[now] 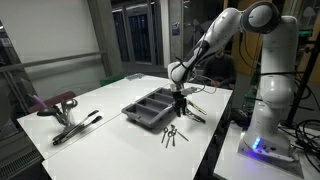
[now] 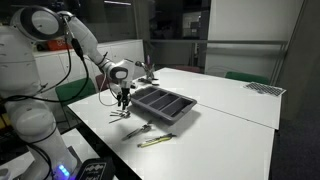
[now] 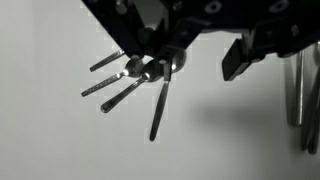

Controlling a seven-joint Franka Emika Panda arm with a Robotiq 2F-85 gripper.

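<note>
My gripper points down over the white table, its black fingers (image 3: 236, 60) apart with no object visible between them. One finger overlaps a fan of metal cutlery (image 3: 128, 90), spoons and thin handles, hiding some of their ends; whether it touches them I cannot tell. In exterior view 1 my gripper (image 1: 179, 110) hangs low beside the grey compartment tray (image 1: 146, 120), with loose cutlery (image 1: 169, 134) lying on the near side. Exterior view 2 has the gripper (image 2: 122, 104) just above small utensils (image 2: 117, 117).
More long utensils (image 3: 312, 105) lie along the right edge of the wrist view. A utensil cup (image 1: 69, 103) and dark tongs (image 1: 78, 129) are on the table's left. Yellowish utensils (image 2: 156, 141) rest before the tray (image 2: 168, 103). The front of the table is clear.
</note>
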